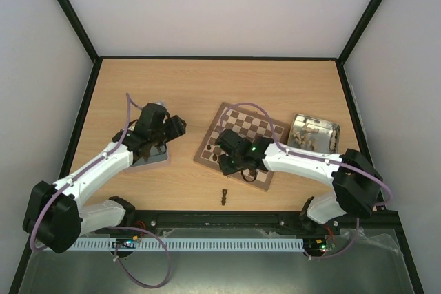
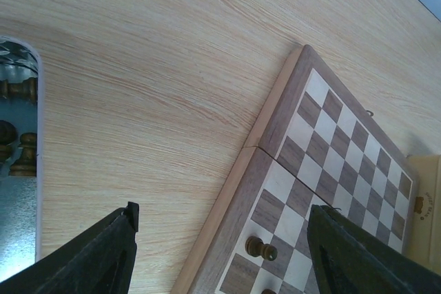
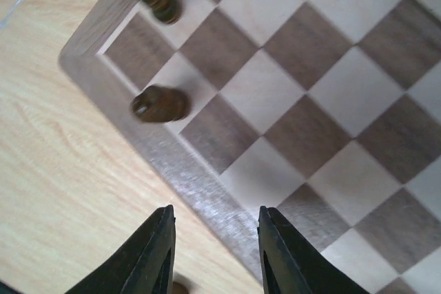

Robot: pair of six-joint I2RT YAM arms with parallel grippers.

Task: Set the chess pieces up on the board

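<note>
The chessboard [image 1: 209, 144] [image 2: 310, 163] [image 3: 145, 146] holds a few dark pieces near one corner, including a dark piece [image 3: 158, 103] and a smaller one [image 3: 160, 1]. My right gripper [image 1: 227, 164] hangs over the board's near-left edge, open with nothing between its fingers. A dark piece [image 1: 224, 197] lies on the wood in front of the board, partly visible below the right gripper. My left gripper [image 1: 176, 129] is open and empty, above the table between the board and a tray of dark pieces [image 2: 39, 142].
A metal tray of light pieces [image 1: 313, 132] stands right of the board, and the dark-piece tray sits partly under the left arm. Bare wood [image 2: 158, 67] lies between left tray and board and across the back of the table.
</note>
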